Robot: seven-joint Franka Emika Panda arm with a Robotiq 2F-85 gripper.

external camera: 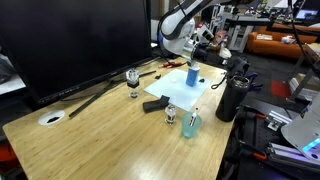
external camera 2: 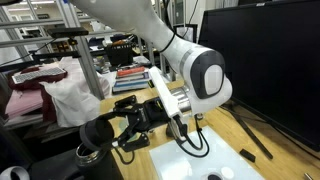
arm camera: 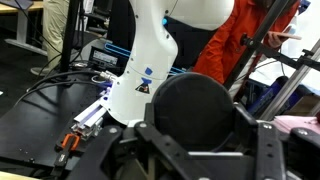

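Observation:
A dark, round-ended object [arm camera: 193, 108] fills the middle of the wrist view, with my gripper shut on it. In exterior view 2 the held dark object [external camera 2: 97, 133] appears as a tilted cylinder, just above the mouth of a black container [external camera 2: 95, 163]. From exterior view 1, the same black container [external camera: 232, 100] stands upright near the table's right edge, below my gripper [external camera: 237, 69]. Whether the held object touches its rim, and what is inside, cannot be seen.
A blue cup [external camera: 193, 75] stands on a white sheet [external camera: 180, 94]. Closer lie a black block [external camera: 156, 104], a small jar [external camera: 171, 115] and a greenish cup [external camera: 191, 125]. A large black screen [external camera: 80, 50] lines the back. Bare table lies at front left.

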